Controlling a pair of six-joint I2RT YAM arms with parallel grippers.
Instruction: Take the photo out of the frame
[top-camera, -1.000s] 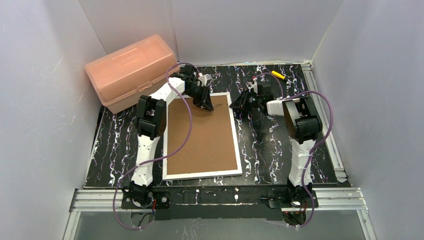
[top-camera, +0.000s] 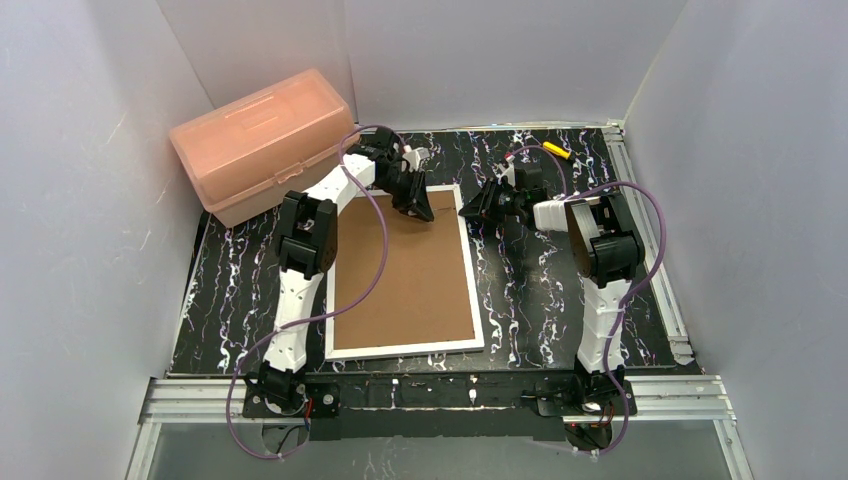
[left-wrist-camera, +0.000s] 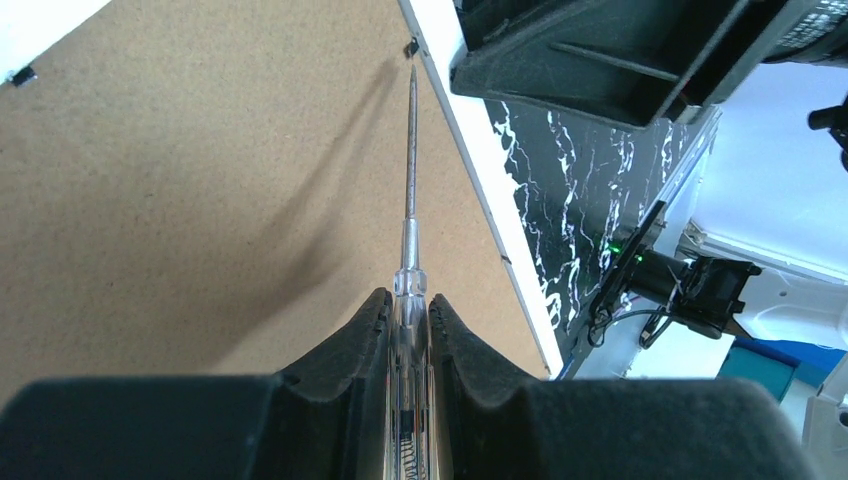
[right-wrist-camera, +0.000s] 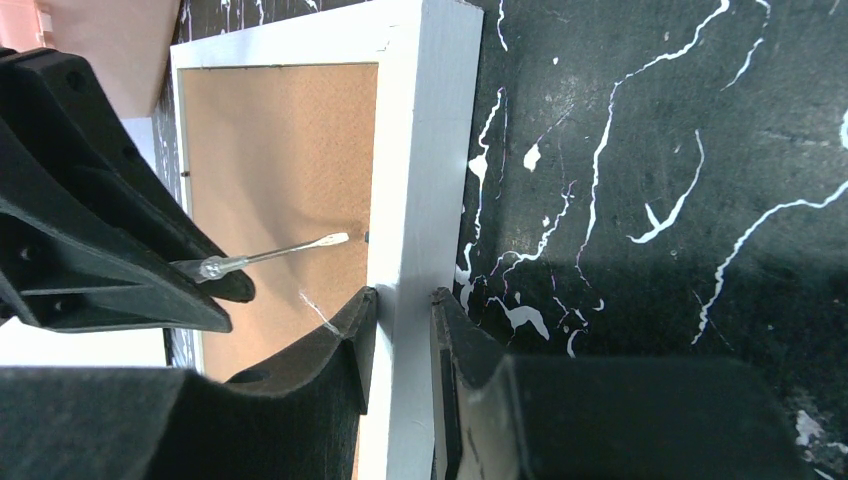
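Note:
A white picture frame (top-camera: 479, 300) lies face down on the black marbled table, its brown backing board (top-camera: 405, 285) uppermost. My left gripper is shut on a small clear-handled screwdriver (left-wrist-camera: 411, 170). The flat tip points at a small dark tab (left-wrist-camera: 411, 48) at the inner edge of the frame's right side, a little short of it. On that same side, near the far corner, my right gripper is shut on the frame's bar, one finger inside and one outside. No photo shows; the board covers it.
A closed salmon-pink toolbox (top-camera: 265, 140) stands at the back left. At the back right lies a yellow-handled tool (top-camera: 558, 151). Purple cables run along both arms, the left one crossing the board. Table right of the frame is mostly free.
My left gripper has moved slightly to the right with the screwdriver, bringing its tip closer to the frame's right side. The right arm and the frame look unmoved.

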